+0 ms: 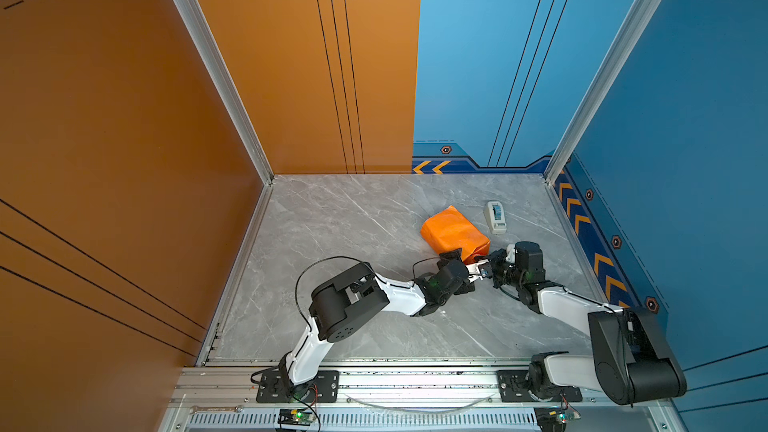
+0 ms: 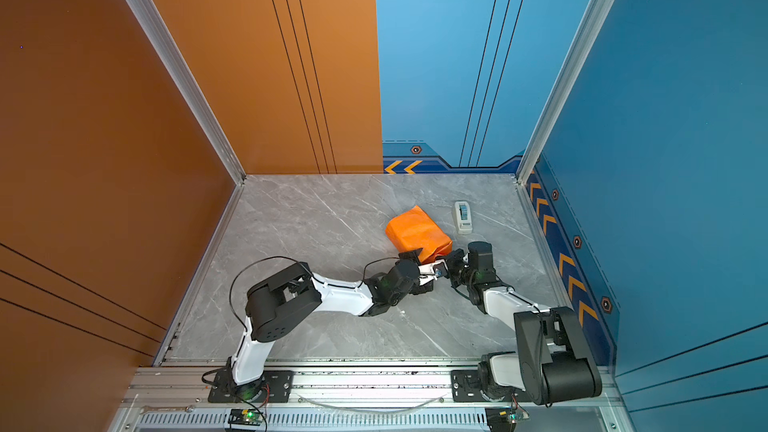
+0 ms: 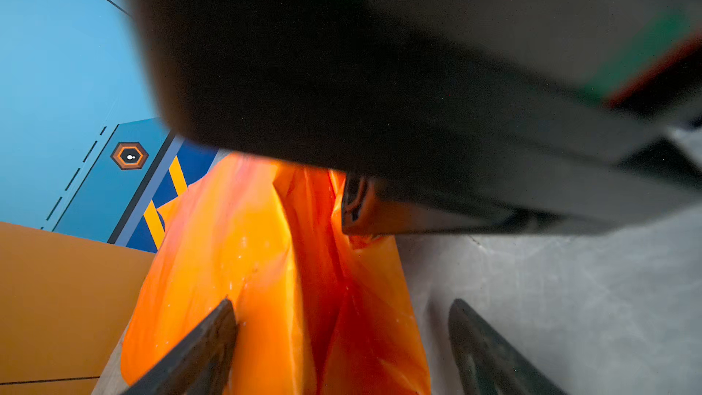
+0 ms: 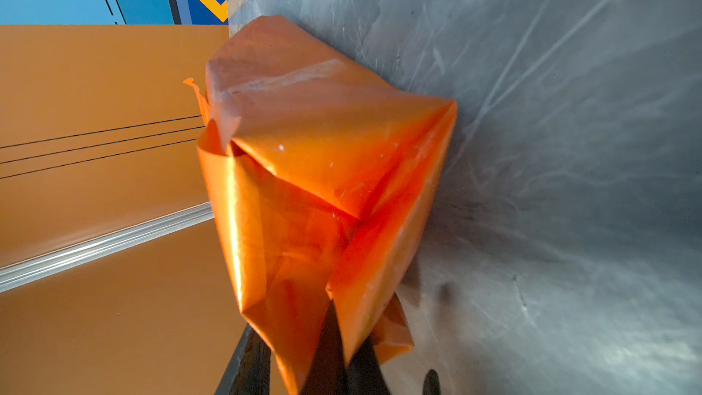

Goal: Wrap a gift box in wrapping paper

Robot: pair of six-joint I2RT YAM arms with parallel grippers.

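Observation:
The gift box is hidden inside shiny orange wrapping paper, a bundle resting on the grey floor in front of both arms. Its near end narrows into a folded, creased flap that reaches my right gripper. The right fingers are close together, with a fold of the thin paper running in between. In the left wrist view my left gripper has its fingers wide apart, the orange end partly between them. The dark body of the right gripper covers the top of that view.
A white tape dispenser with a blue roll stands right of the bundle. Both grippers are crowded together at the bundle's near end. Bare grey floor lies free on the left and in front.

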